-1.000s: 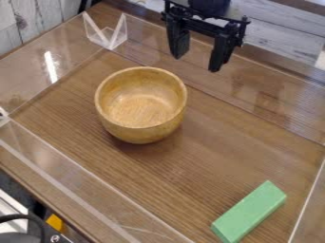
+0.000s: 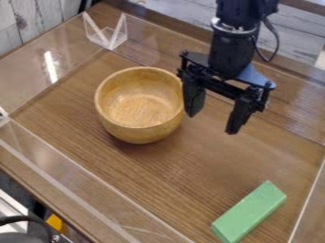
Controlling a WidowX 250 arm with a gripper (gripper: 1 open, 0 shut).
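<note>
My gripper (image 2: 216, 106) is a black two-fingered tool hanging over the wooden table, open, with nothing seen between its fingers. It is just right of a round tan bowl (image 2: 140, 102), near its right rim. A green rectangular block (image 2: 250, 210) lies flat at the lower right, apart from the gripper.
A small clear V-shaped plastic object (image 2: 108, 30) stands at the back left. The bare wooden table (image 2: 127, 190) is clear in the lower middle and at left. A pale wall or ledge runs along the back.
My gripper has come forward and down from the back of the table to beside the bowl. The bowl and green block have not moved.
</note>
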